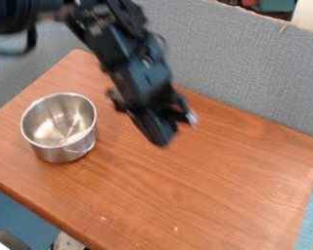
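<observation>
A shiny steel pot (59, 128) stands upright at the left of the wooden table. My gripper (170, 127) hangs above the table to the right of the pot and a little toward the back, apart from it. It is motion-blurred and looks shut; I see nothing held in it.
A grey padded wall (245, 63) runs along the back of the table. A light blue strip (309, 220) lies at the right edge. The middle and front of the table are clear.
</observation>
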